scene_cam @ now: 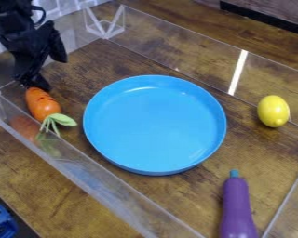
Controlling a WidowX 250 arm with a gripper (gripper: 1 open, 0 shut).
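Observation:
The black gripper (30, 65) hangs at the upper left, above an orange toy carrot (42, 104) with pale green leaves that lies beside the left clear wall. Its fingertips are dark against a dark background, so whether they are open or shut is unclear. A round blue plate (153, 125) lies in the middle.
A yellow lemon (274, 110) lies at the right, and a purple eggplant (235, 206) at the lower right. Clear plastic walls border the wooden surface, which is bare behind the plate.

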